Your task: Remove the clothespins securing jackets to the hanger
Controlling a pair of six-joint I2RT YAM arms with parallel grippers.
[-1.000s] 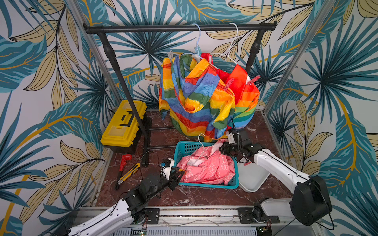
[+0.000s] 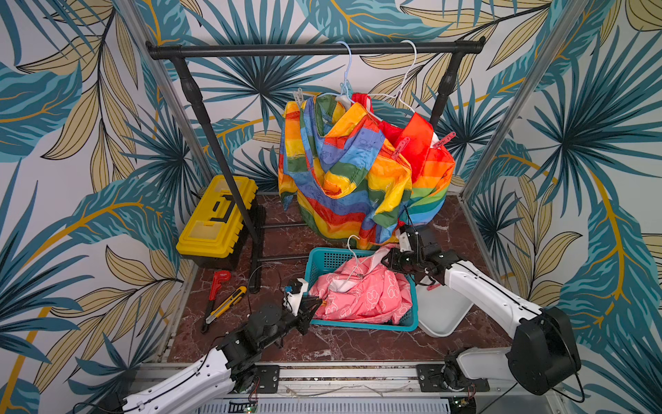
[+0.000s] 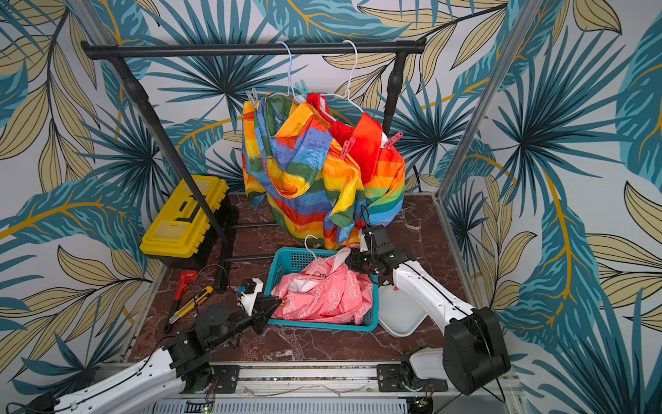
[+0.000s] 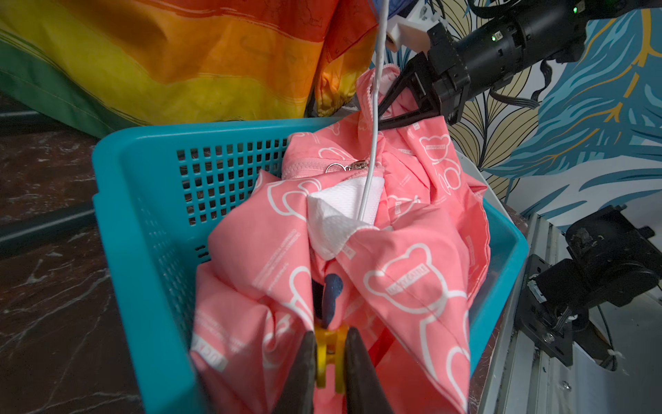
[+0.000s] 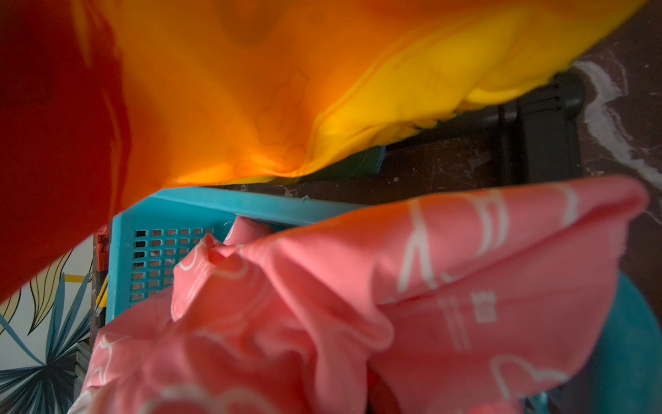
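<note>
A pink jacket on a white hanger lies bunched in the teal basket. At the jacket's near left side, my left gripper is shut on a yellow clothespin, which sits against the pink cloth. My right gripper is at the jacket's far right shoulder, its fingers part open with pink fabric between them. In the right wrist view, jacket cloth covers the fingers. Red clothespins and a grey one are on the hanging rainbow jackets.
The rainbow jackets hang from the black rack bar, close behind my right gripper. To the left stand a yellow toolbox, a red-handled tool and a yellow cutter. A pale lid lies right of the basket.
The right gripper's fingers look slightly more spread at the jacket's shoulder. The left gripper has shifted very slightly right, toward the jacket. The jacket and basket stay in place.
</note>
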